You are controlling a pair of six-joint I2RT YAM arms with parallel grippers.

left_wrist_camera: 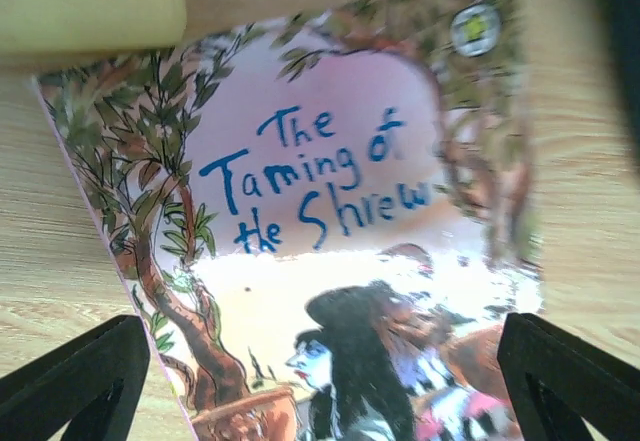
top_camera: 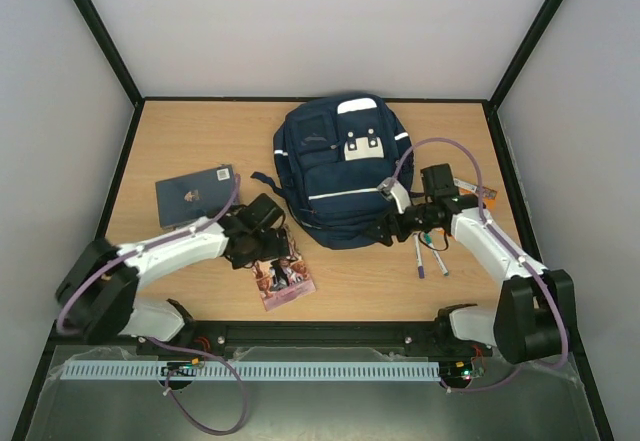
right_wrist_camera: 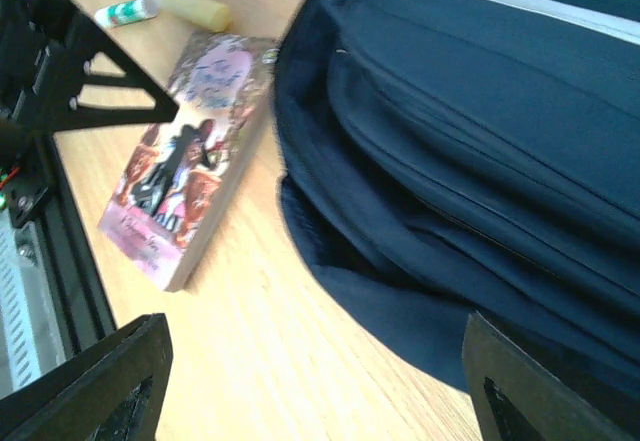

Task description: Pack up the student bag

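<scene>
An illustrated book [top_camera: 290, 283] titled "The Taming of the Shrew" lies flat on the table, left of the middle. My left gripper is open over its cover [left_wrist_camera: 290, 161], a finger at either side; whether the fingers touch it I cannot tell. The dark blue backpack [top_camera: 340, 176] rests at the back centre, front pocket up. By its lower right corner is my right gripper, its fingers apart and nothing between them, with the bag's fabric [right_wrist_camera: 440, 181] and bare table beyond.
A dark blue folder [top_camera: 182, 201] lies at the left. Two pens [top_camera: 419, 258] are on the table below my right arm, and an orange book [top_camera: 476, 189] is behind it. Near the book is a yellow cylinder [right_wrist_camera: 193, 8]. The front centre of the table is clear.
</scene>
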